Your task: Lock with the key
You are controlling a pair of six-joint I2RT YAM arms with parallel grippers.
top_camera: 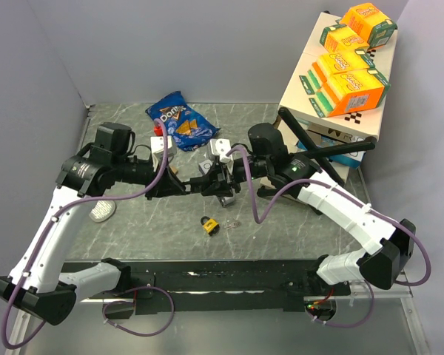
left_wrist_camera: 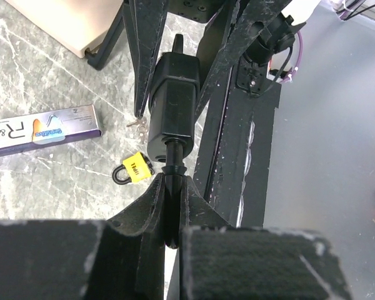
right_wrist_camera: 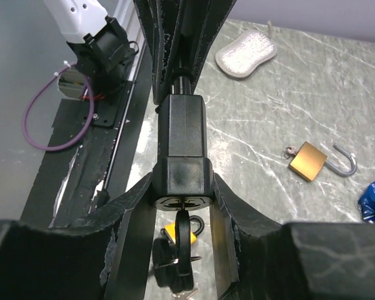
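A black cylindrical tool (left_wrist_camera: 174,106) is held in mid-air between both grippers. My left gripper (top_camera: 183,188) is shut on its thin shaft; my right gripper is shut on its thicker body, from the opposite side. A yellow padlock (top_camera: 210,225) lies on the table below, with small keys (top_camera: 232,224) to its right. In the right wrist view a brass padlock (right_wrist_camera: 308,161) lies with its shackle apart.
A Doritos bag (top_camera: 183,118) lies at the back, a white pad (top_camera: 102,211) at the left. A long box (left_wrist_camera: 44,131) lies beneath the grippers. A shelf unit with orange boxes (top_camera: 348,92) stands at the back right.
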